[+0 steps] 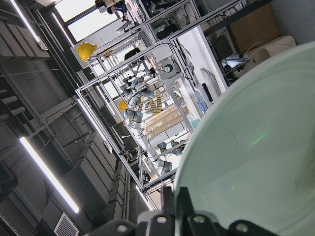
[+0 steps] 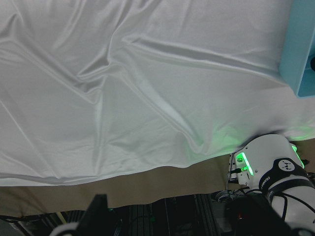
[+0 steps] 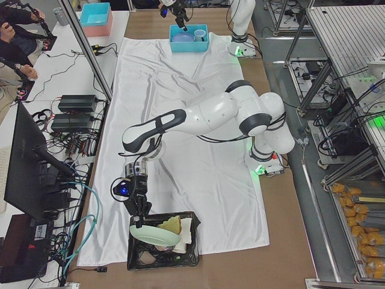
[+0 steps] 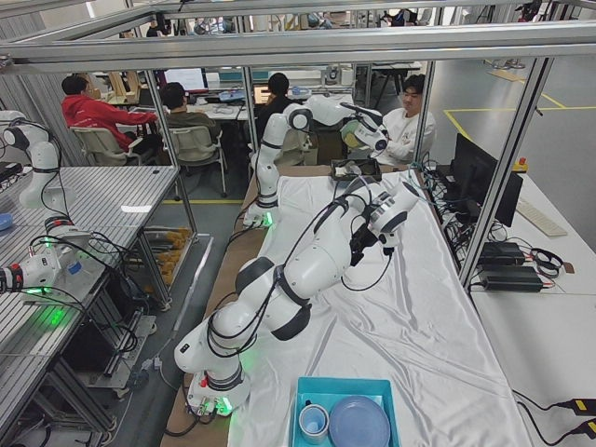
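My left gripper point(image 3: 139, 219) is shut on the rim of a pale green plate point(image 3: 157, 237), tilted over a black crate point(image 3: 132, 261) at the near end. The plate fills the right of the left wrist view. A yellow item point(image 3: 171, 224) and white paper or cloth point(image 3: 186, 232) show in the crate. My right gripper point(image 3: 180, 23) is at the far end, above the white cloth; in the right wrist view its two dark fingers stand apart at the bottom edge, with nothing seen between them.
A blue bin point(image 4: 344, 384) holding a blue plate point(image 4: 358, 424) and a cup point(image 4: 314, 421) stands at the far end by the right arm's base. The middle of the white cloth point(image 2: 123, 108) is clear. A monitor point(image 3: 27, 162) and metal posts line the table's side.
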